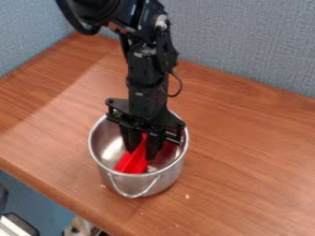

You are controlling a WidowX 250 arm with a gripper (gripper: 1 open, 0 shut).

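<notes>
A silver metal pot (147, 182) with a wire handle stands on the wooden table near its front-left edge. My black gripper (145, 138) reaches down inside the pot, shut on a red object (132, 161) that lies there at a slant. The fingertips are mostly hidden by the object and the gripper's own body.
The wooden table (252, 161) is clear to the right and at the back left. Grey-blue padded walls (246, 41) stand behind it. Past the front-left edge is a lower blue area with some dark items, too small to tell.
</notes>
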